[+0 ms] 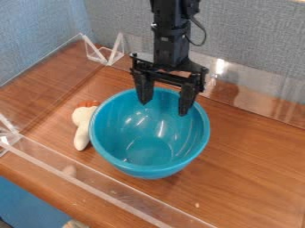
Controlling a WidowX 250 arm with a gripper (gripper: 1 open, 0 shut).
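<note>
My black gripper [165, 98] hangs open over the back part of a large turquoise bowl [148, 146], its two fingers apart with nothing visible between them. The bowl stands empty on the wooden surface [248, 157]. A small pale toy [82, 126] with an orange-red top lies just left of the bowl, apart from my gripper.
Clear plastic low walls edge the workspace, with white bracket pieces [105, 52] at the back left. A grey wall [251, 40] stands behind. The wood right of the bowl is clear, as is some at the back left.
</note>
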